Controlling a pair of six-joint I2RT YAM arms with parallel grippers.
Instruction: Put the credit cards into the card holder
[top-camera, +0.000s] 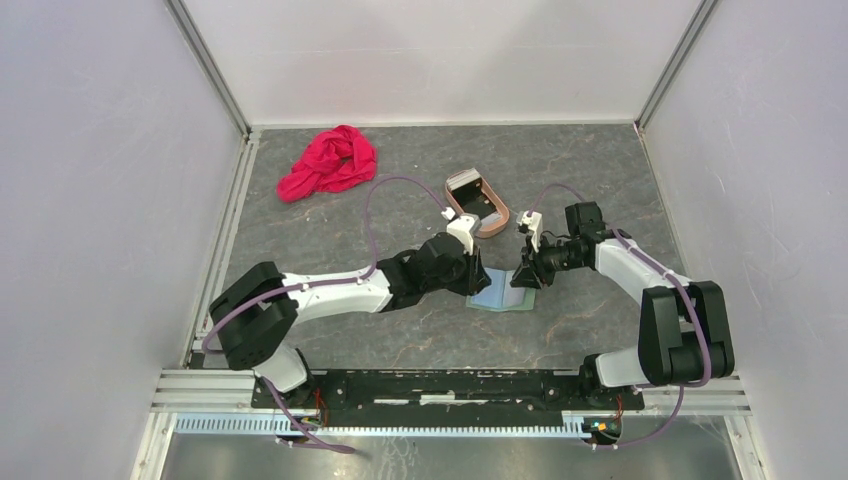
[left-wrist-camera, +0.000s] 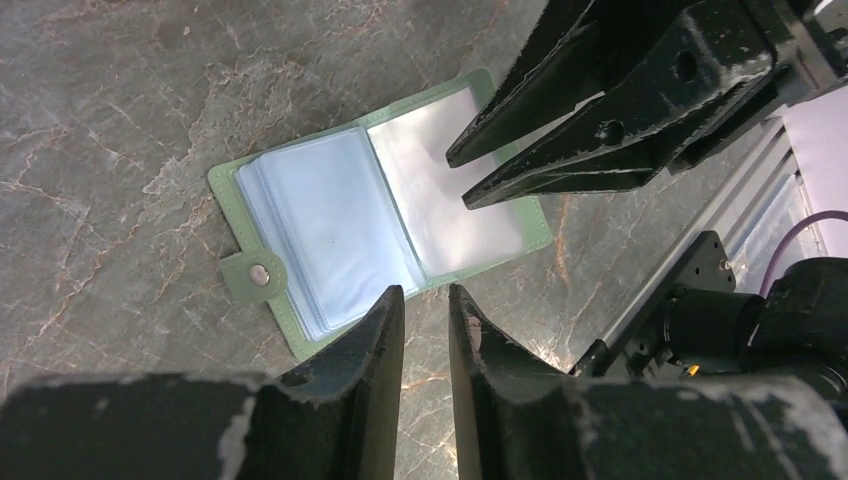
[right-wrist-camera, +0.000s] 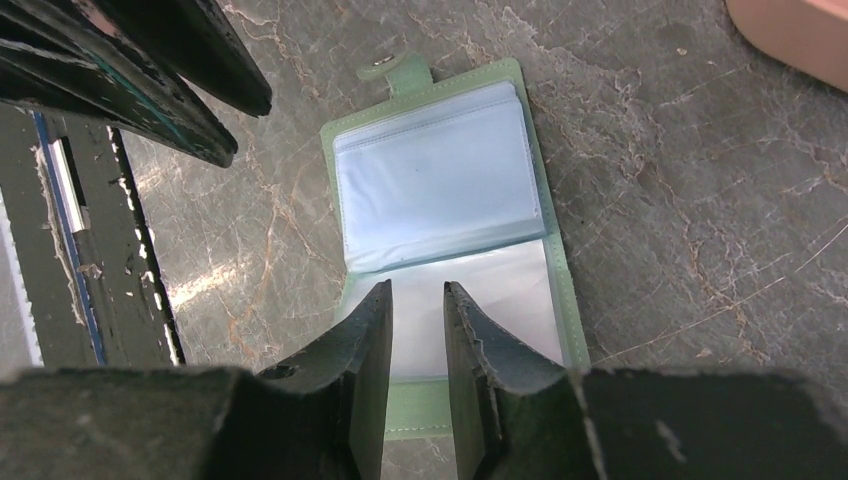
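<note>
The green card holder (top-camera: 500, 305) lies open on the table, its blue sleeves (left-wrist-camera: 325, 220) on one side and white sleeve (left-wrist-camera: 450, 205) on the other. My left gripper hovers over its lower edge, fingers slightly parted, with nothing visible between them. My right gripper is above the white-sleeve half, fingers close together with a narrow gap; I cannot tell whether anything is between them. A pink tray (top-camera: 493, 229) holding dark and light flat items stands behind the holder.
A red cloth (top-camera: 325, 165) lies at the back left. The table's front left and back right are clear. White walls surround the table. The two grippers are close to each other over the holder.
</note>
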